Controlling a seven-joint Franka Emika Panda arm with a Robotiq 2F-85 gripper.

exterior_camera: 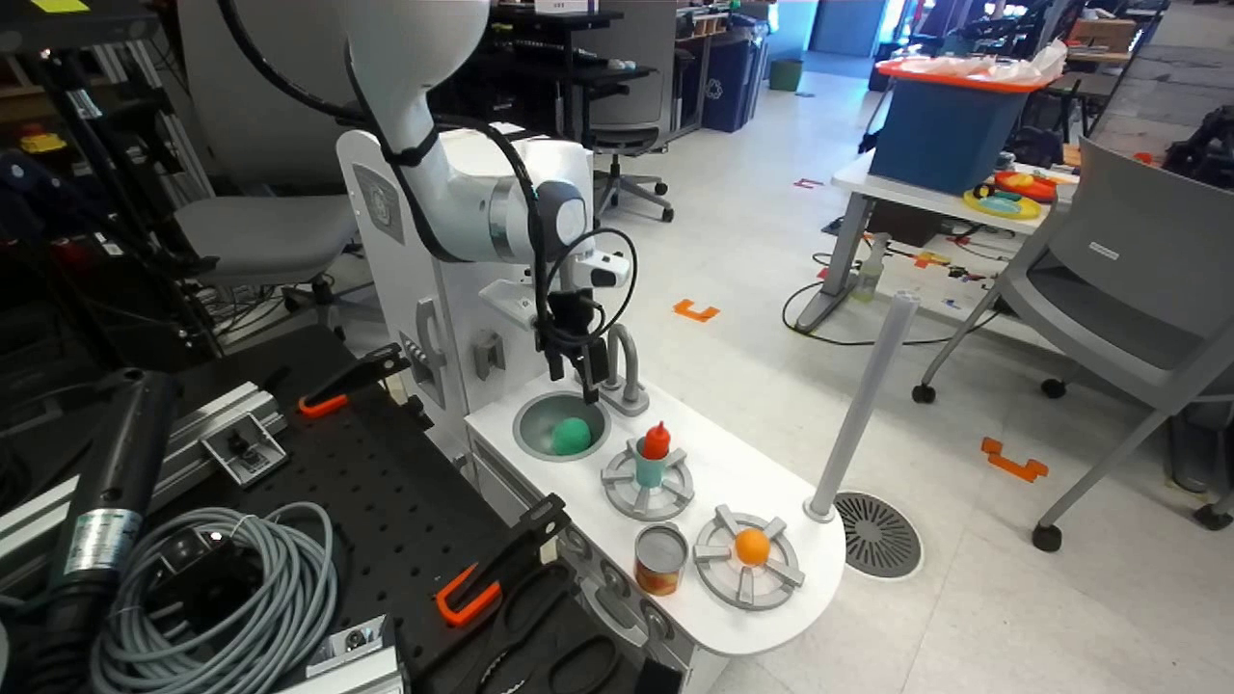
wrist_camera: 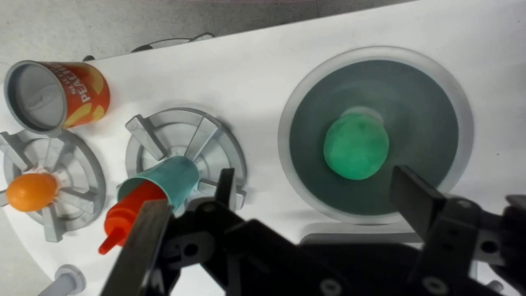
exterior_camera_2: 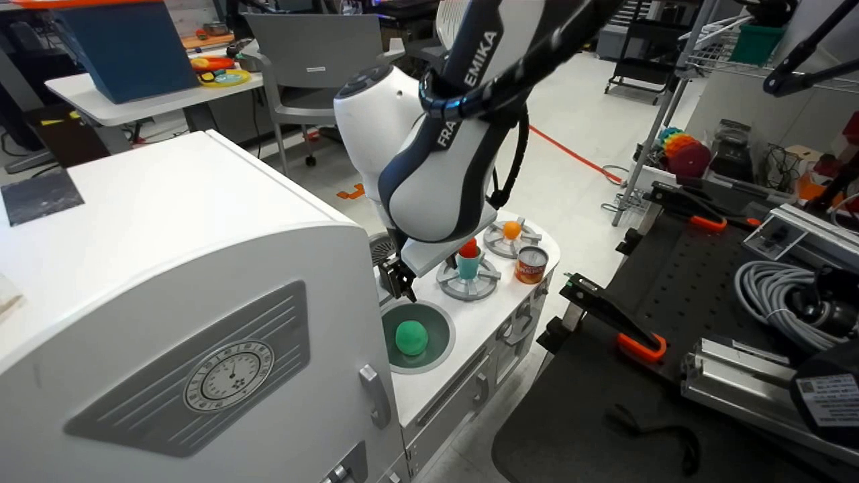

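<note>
My gripper (exterior_camera: 574,386) points down beside the faucet, above the sink's edge. In the wrist view its fingers (wrist_camera: 416,202) stand wide apart with nothing between them. A green ball (wrist_camera: 356,146) rests inside the round grey sink (wrist_camera: 466,123). On the nearer burner (wrist_camera: 231,143) sits a teal cup (wrist_camera: 180,178) with a red bottle (wrist_camera: 129,209) standing in it, nozzle up. An orange ball-like item (wrist_camera: 32,192) lies on the other burner (wrist_camera: 93,167). The peach can (wrist_camera: 88,91) stands on the counter near the front edge.
The grey faucet (exterior_camera: 626,370) rises close behind the gripper. A tall cabinet (exterior_camera: 405,272) bounds the sink end, and a pale post (exterior_camera: 862,405) stands at the opposite end. White counter (wrist_camera: 264,89) lies bare between sink and burner. A black workbench (exterior_camera: 382,451) runs alongside.
</note>
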